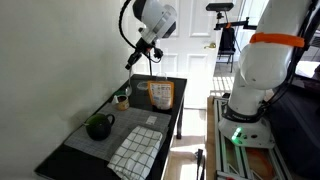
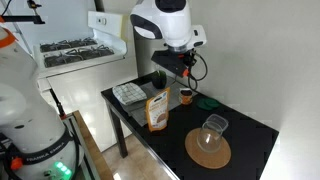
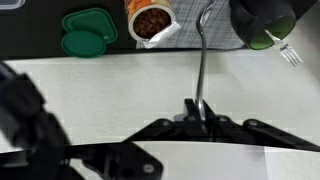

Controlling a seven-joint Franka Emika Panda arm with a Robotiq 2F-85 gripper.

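My gripper is shut on the handle of a thin metal utensil [image 3: 203, 62], whose curved far end reaches between the can and the pot in the wrist view. In exterior view 1 the gripper [image 1: 130, 67] hangs above the table with the utensil pointing down, close over the can [image 1: 122, 103]. That can [image 3: 152, 22] has an orange label and holds small brown pieces. A dark pot [image 3: 255, 22] stands to its right in the wrist view, with a fork [image 3: 288, 50] at its rim. Exterior view 2 shows the can [image 2: 186, 97] below the gripper.
A green lid [image 3: 83, 42] lies near the can. An orange-and-white pouch [image 2: 157, 110] stands near the table edge. A clear glass container [image 2: 214, 127] rests on a round brown board [image 2: 207, 151]. A checked cloth [image 1: 135, 153] is spread at the front; the wall is close behind.
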